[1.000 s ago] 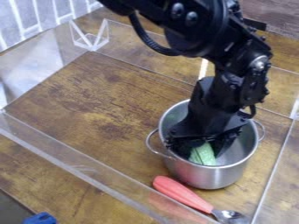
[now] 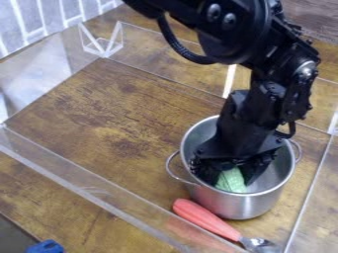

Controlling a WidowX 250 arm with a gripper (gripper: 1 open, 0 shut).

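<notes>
A steel pot (image 2: 244,204) with side handles stands at the right of the wooden table. The black gripper (image 2: 231,158) reaches down into it, its fingers partly hidden inside. A pale green object (image 2: 230,180) lies in the pot beneath the fingers; whether they hold it I cannot tell. A spoon with a pink handle (image 2: 203,219) lies in front of the pot.
Clear plastic walls (image 2: 93,193) edge the work area. The wooden surface (image 2: 99,124) left of the pot is bare. A blue object (image 2: 43,246) sits at the lower left, outside the walls.
The gripper has shifted very slightly within the pot; otherwise the scene looks the same.
</notes>
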